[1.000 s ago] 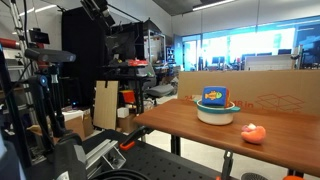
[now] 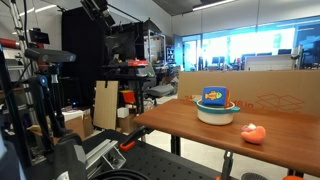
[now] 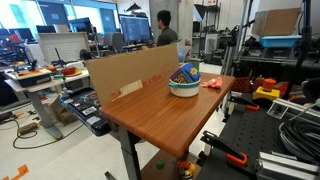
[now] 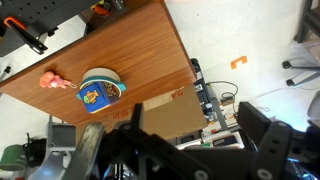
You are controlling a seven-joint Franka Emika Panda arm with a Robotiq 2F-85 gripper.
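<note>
A white pot with a teal rim (image 2: 215,115) stands on the brown wooden table (image 2: 180,120). A blue block-like item with a colourful fish picture (image 2: 214,96) sits tilted in it, rising above the rim. A pinkish-orange toy (image 2: 253,133) lies on the table to the pot's right, apart from it. From above, the wrist view shows the pot (image 4: 103,76), the blue item (image 4: 94,97) and the pink toy (image 4: 54,80). High over the table, my gripper appears open, its dark fingers apart with nothing visible between them.
A cardboard panel (image 3: 150,72) stands along one table edge. Cables (image 3: 300,130) and dark equipment lie beside the table. Much of the tabletop (image 3: 165,118) is bare. A person (image 3: 165,30) is at the far desks.
</note>
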